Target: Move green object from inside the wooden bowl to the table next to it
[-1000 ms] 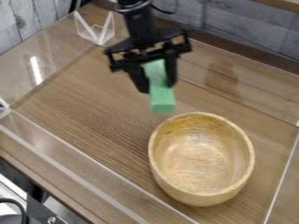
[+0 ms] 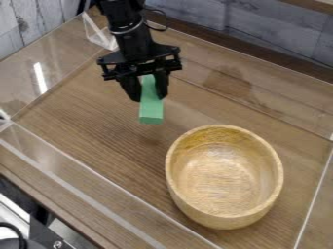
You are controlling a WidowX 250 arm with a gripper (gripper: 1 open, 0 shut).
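Note:
The green object (image 2: 152, 105) is a small upright block, held between the fingers of my black gripper (image 2: 150, 89). It is left of and behind the wooden bowl (image 2: 224, 131), over the bare wooden table (image 2: 97, 122). Whether its lower end touches the tabletop I cannot tell. My gripper points down and is shut on its upper part, which the fingers partly hide. The round, light wooden bowl stands empty at the lower right.
Free tabletop spreads to the left of the bowl and behind it. A clear plastic-like piece (image 2: 7, 119) lies at the left edge. Dark cables and a black round part (image 2: 11, 236) fill the lower left corner, off the table.
My gripper has moved left, away from the bowl, carrying the green object with it. The object now appears lower and farther left. The bowl has stayed in place.

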